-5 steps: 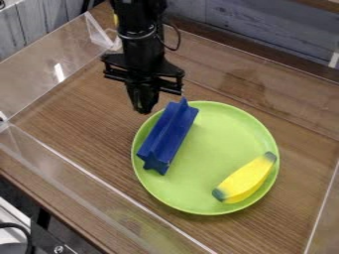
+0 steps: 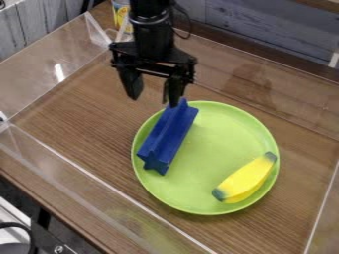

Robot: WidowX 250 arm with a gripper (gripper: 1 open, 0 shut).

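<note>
My black gripper (image 2: 154, 87) stands open above the left rim area of a green plate (image 2: 199, 189), with nothing visible between its fingers. A long blue block (image 2: 167, 137) lies on the plate's left half, just below the gripper. A yellow banana (image 2: 244, 178) with a greenish tip lies on the plate's lower right.
The wooden table (image 2: 73, 124) is mostly clear left of and behind the plate. A yellow object (image 2: 119, 15) stands at the back left behind the arm. Clear low walls edge the table.
The gripper has turned and moved slightly, its fingers now spread wider apart just over the blue block's upper end. The plate, block and banana look unmoved.
</note>
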